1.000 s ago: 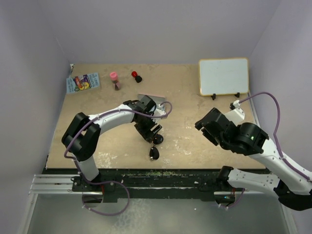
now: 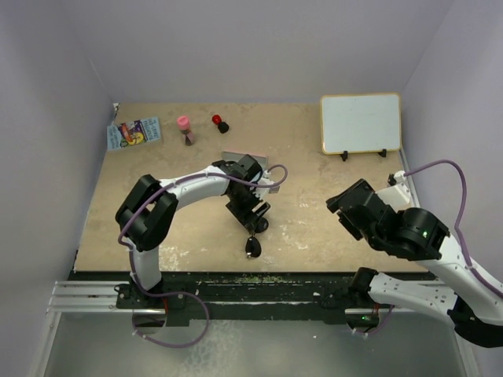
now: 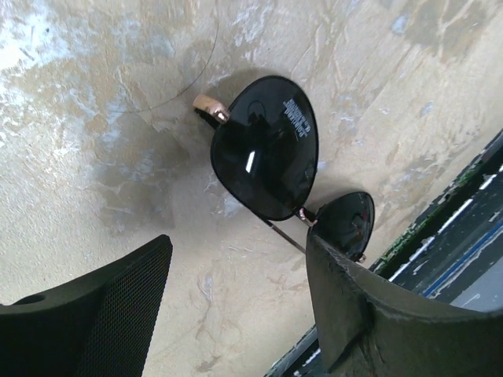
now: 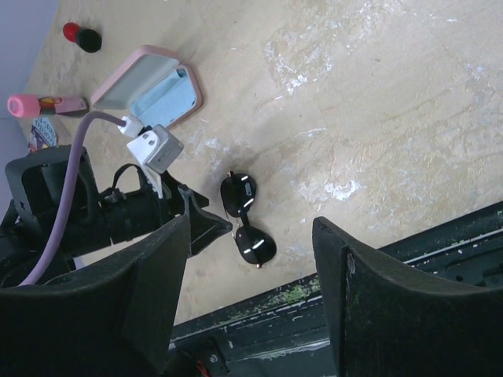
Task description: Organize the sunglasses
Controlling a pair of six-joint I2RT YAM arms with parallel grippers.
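Black aviator sunglasses lie on the table near its front edge. Just over them is my left gripper, open and empty, with the sunglasses beyond its fingertips in the left wrist view. A pink case with a pale blue inside lies open behind the left arm, which partly covers it in the top view. My right gripper hangs at the right, away from the sunglasses, its fingers apart with nothing between them.
A whiteboard stands at the back right. A booklet, a pink cylinder and a small red-and-black object are at the back left. The table is clear right of the sunglasses. A dark ledge runs along the front.
Over the last second both arms have shifted slightly right in the top view. The sunglasses also appear a little further right than a second ago.
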